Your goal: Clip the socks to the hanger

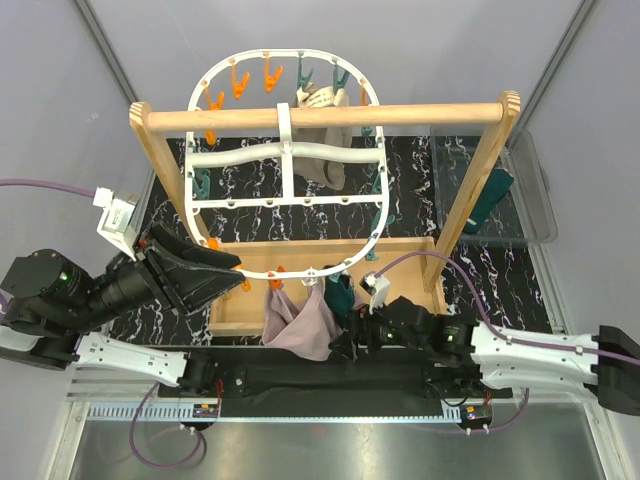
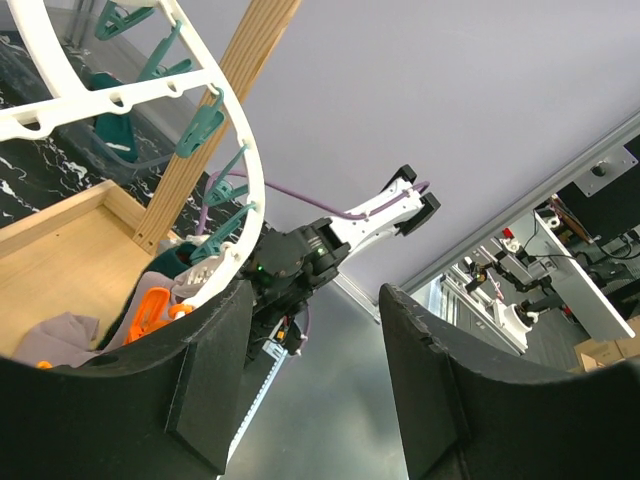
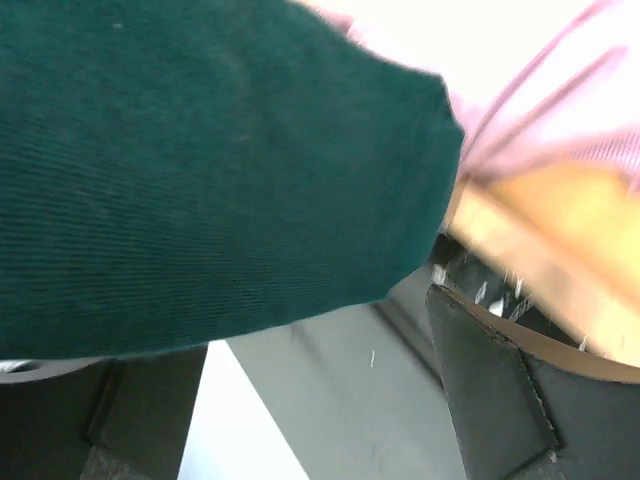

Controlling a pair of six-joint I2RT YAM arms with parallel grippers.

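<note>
The white oval hanger (image 1: 240, 202) hangs from the wooden bar, with orange and green clips round its rim. At its front edge hang a mauve-grey sock (image 1: 303, 327) and a dark green sock (image 1: 340, 294). My right gripper (image 1: 352, 335), low beside the green sock, is open. In the right wrist view the green sock (image 3: 230, 180) fills the upper left, in front of the spread fingers; whether any cloth lies between them is hard to tell. By the hanger's front left rim is my left gripper, its fingers apart and nothing between them.
Pale socks (image 1: 325, 145) hang at the hanger's far side. A wooden tray (image 1: 235, 318) lies beneath the hanger. At the right stands a clear bin (image 1: 541, 205) holding another green sock (image 1: 490, 201). The wooden stand's right leg (image 1: 468, 195) rises between bin and hanger.
</note>
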